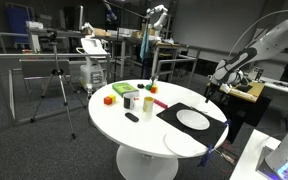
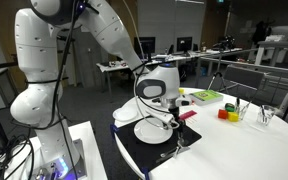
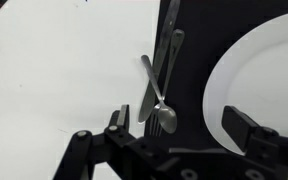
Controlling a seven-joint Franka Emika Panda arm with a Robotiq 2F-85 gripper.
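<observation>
In the wrist view a spoon [image 3: 167, 116] lies across a fork [image 3: 171, 60] and a knife [image 3: 160, 50], at the edge of a black placemat [image 3: 196, 62]. A white plate [image 3: 269, 80] sits on the mat to their right. My gripper is open above the cutlery, its fingers wide apart with nothing held. The spoon bowl shows in the gap between them. Exterior view 1 has the arm reaching in from the right, with the plate [image 1: 193, 119] on the mat; the cutlery is too small to make out there.
On the white round table [image 1: 119, 122] stand a dark mug [image 1: 127, 101], a yellowish cup [image 1: 148, 104], a green box [image 1: 123, 87] and small coloured blocks. A dark object [image 1: 132, 117] lies near the front. Bare tabletop lies left of the cutlery in the wrist view.
</observation>
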